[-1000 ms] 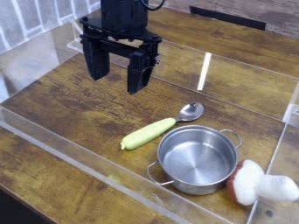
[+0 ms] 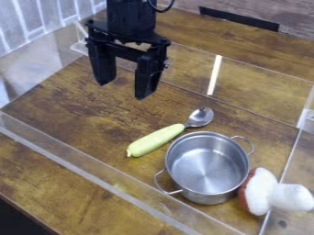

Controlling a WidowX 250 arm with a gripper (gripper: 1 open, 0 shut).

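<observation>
My black gripper point(image 2: 125, 75) hangs over the upper left of the wooden table, its two fingers pointing down and apart with nothing visible between them. Below it and to the right lies a spoon point(image 2: 197, 117) with a pale green, thick handle point(image 2: 153, 139). A steel pot point(image 2: 207, 167) with two wire handles stands right of the spoon. At the lower right, a white and red object point(image 2: 277, 194), possibly a toy mushroom, lies beside the pot.
Clear plastic edging runs around the work area on the wooden table point(image 2: 68, 128). The left and back parts of the surface are mostly bare. A white strip point(image 2: 215, 75) lies toward the back.
</observation>
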